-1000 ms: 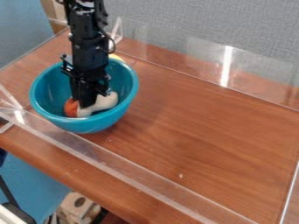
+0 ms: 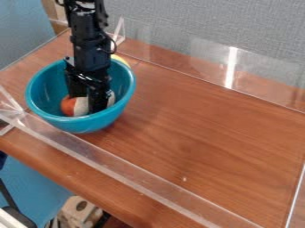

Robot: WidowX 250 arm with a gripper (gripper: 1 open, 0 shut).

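Note:
A blue bowl (image 2: 89,121) sits at the left of the wooden table in the camera view. My black gripper (image 2: 89,87) is lowered into it from above, over a red-orange item (image 2: 70,106) and a pale item that is partly hidden behind the fingers. I cannot tell whether the fingers are open or shut, or whether anything is between them.
The wooden table (image 2: 202,142) is clear to the right of the bowl, with clear low walls along its edges. A small yellow item shows just behind the bowl, mostly hidden. Blue floor lies beyond the front left edge.
My gripper has shifted a little to the left and down inside the bowl, covering more of the pale item. The bowl has moved slightly left.

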